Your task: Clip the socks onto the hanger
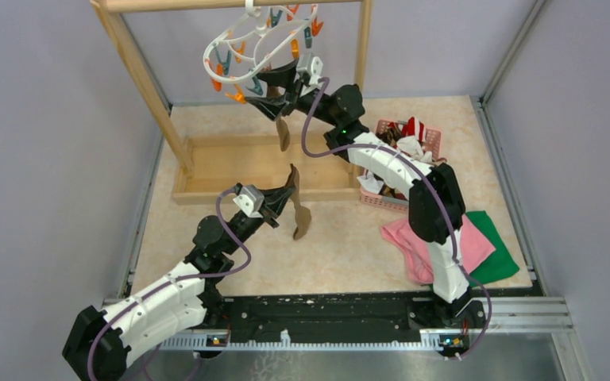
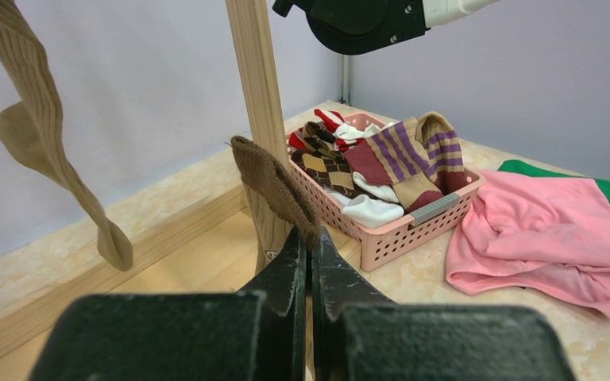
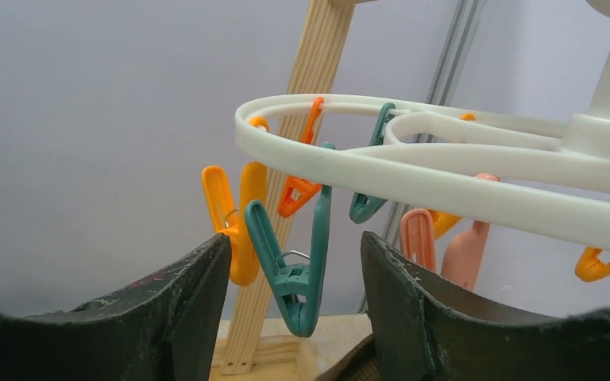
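Note:
My left gripper is shut on a brown ribbed sock [image 2: 274,186], its folded end standing above the fingertips; from above, the rest hangs below the gripper. The white round hanger [image 1: 214,44] carries orange, teal and pink clips. At its near rim my right gripper stands open, fingers either side of a teal clip [image 3: 292,282]. A second brown sock [image 1: 283,133] hangs beneath the right gripper, and its lower length [image 2: 44,103] shows in the left wrist view. What holds its upper end is hidden.
A pink basket [image 2: 397,242] of mixed socks stands right of the wooden frame [image 1: 147,87]. Pink cloth [image 1: 413,246] and green cloth [image 1: 496,258] lie at the front right. Table space between the left gripper and the cloths is clear.

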